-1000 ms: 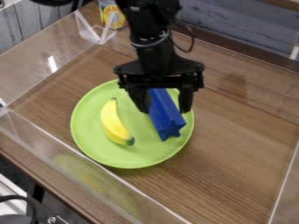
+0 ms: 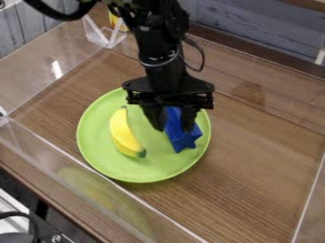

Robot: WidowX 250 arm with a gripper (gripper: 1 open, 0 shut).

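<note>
My black gripper point(image 2: 170, 112) hangs over a green plate point(image 2: 121, 167), its fingers down around a blue object point(image 2: 184, 135) on the plate's right side. The gripper hides the upper part of the blue object; whether the fingers touch it I cannot tell. A yellow banana point(image 2: 124, 135) lies on the left of the plate.
The wooden table point(image 2: 254, 171) is clear to the right. Clear walls border it at left and back. A yellow item at the back left is mostly hidden by the arm. A black cable lies at the bottom left.
The gripper has come down lower over the blue object, covering more of its upper part. The banana and plate have stayed in place.
</note>
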